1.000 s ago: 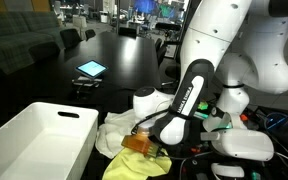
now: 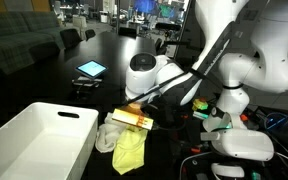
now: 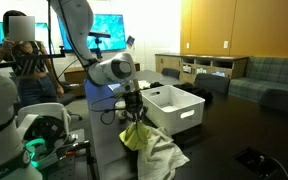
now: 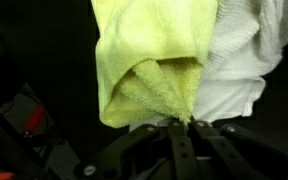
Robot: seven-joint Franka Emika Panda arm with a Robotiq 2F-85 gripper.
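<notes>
A yellow cloth (image 2: 130,150) hangs from my gripper, which is shut on a bunched fold of it. In the wrist view the yellow cloth (image 4: 149,60) runs up from the fingertips toward the top edge. Beside and partly under it is a white cloth (image 4: 239,60). From the second exterior view, the yellow cloth (image 3: 137,137) reaches down near the white cloth (image 3: 162,155), which lies spread on the dark table. In the first exterior view the white cloth (image 2: 107,136) is mostly hidden behind the yellow one and the gripper.
A large white open box (image 2: 44,140) stands at the left in the first exterior view. A tablet with a lit screen (image 2: 91,69) and cables lie farther back. Much of the dark table (image 3: 229,130) is bare.
The arm has risen and moved back from the table's near side. The yellow cloth, flat on the table before, is now lifted and hanging from the gripper.
</notes>
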